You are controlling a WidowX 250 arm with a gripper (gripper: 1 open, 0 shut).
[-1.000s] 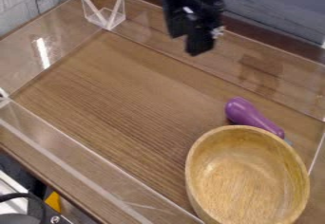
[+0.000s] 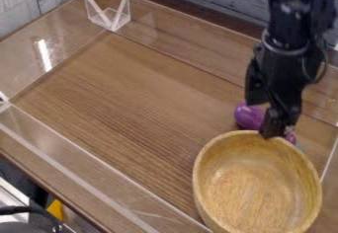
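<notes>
My gripper [image 2: 275, 105] is lowered at the right of the table, open, directly over a purple eggplant-like object [image 2: 248, 116]. The black gripper body hides much of that object; whether the fingers touch it cannot be told. Just below them is a large round wooden bowl [image 2: 254, 188], empty.
The wooden table [image 2: 113, 99] is bare across the middle and left. A clear wire-like holder [image 2: 109, 10] stands at the back left. Raised edges run along the left and back.
My gripper has come down and forward from the back of the table to the purple object, which now lies partly hidden beneath it.
</notes>
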